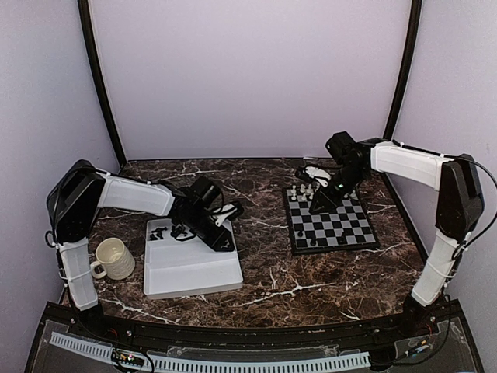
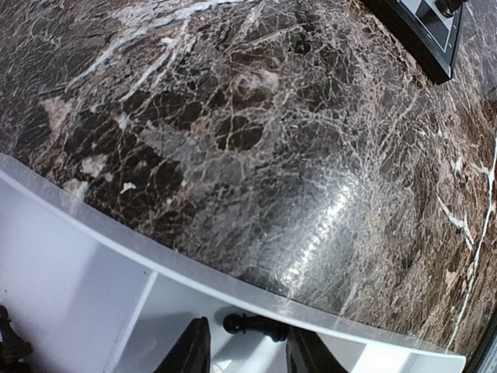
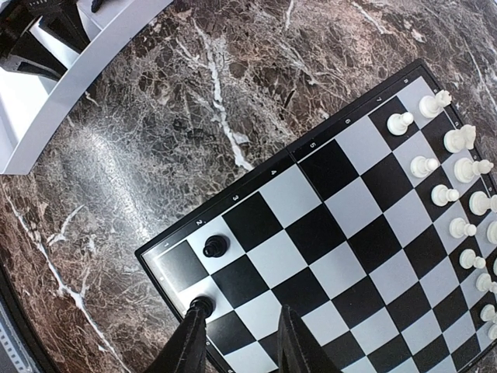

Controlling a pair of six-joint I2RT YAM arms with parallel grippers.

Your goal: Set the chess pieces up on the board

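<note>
My left gripper is over the right side of the white tray (image 1: 192, 277), fingers open around a black chess piece (image 2: 260, 326) lying by the tray wall. Other black pieces (image 1: 159, 233) lie at the tray's back left. My right gripper hangs open above the checkered board (image 1: 334, 225). On the board, white pieces (image 3: 423, 165) stand along the far side in the top view, and a few black pieces (image 3: 215, 246) stand near the opposite side.
A white mug (image 1: 116, 256) sits left of the tray. Bare marble table (image 1: 268, 280) separates the tray from the board. Walls bound the workspace at the back and both sides.
</note>
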